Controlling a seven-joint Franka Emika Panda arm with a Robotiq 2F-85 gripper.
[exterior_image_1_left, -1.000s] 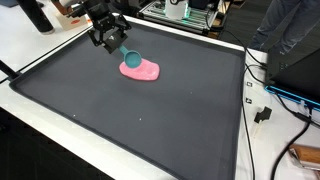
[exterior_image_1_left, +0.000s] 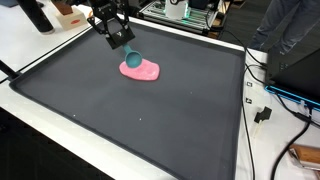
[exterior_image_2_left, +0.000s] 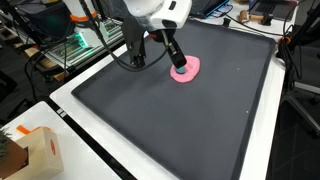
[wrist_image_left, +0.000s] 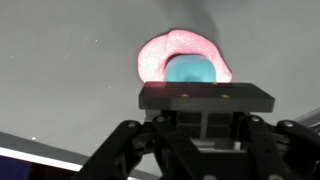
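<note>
A small teal object (exterior_image_1_left: 132, 59), cup-like in shape, rests on a flat pink piece (exterior_image_1_left: 149, 71) lying on the grey table. Above the teal object's far-left side, my gripper (exterior_image_1_left: 122, 40) is shut. Across its fingertips in the wrist view runs a dark, bar-like block (wrist_image_left: 205, 97), which seems to be between the fingers. That bar covers the near side of the teal object (wrist_image_left: 190, 69), with the pink piece (wrist_image_left: 153, 58) around it. From the second exterior side, the gripper (exterior_image_2_left: 170, 58) hangs close to the teal object (exterior_image_2_left: 180, 70); whether they touch, I cannot tell.
The dark grey table (exterior_image_1_left: 150, 115) is bare in the middle and toward the near side. Cables and several small items (exterior_image_1_left: 262, 116) lie beyond its right edge.
The gripper has moved mostly up, with only a small shift sideways, and stays close to the teal object. The teal object and pink piece look unmoved.
</note>
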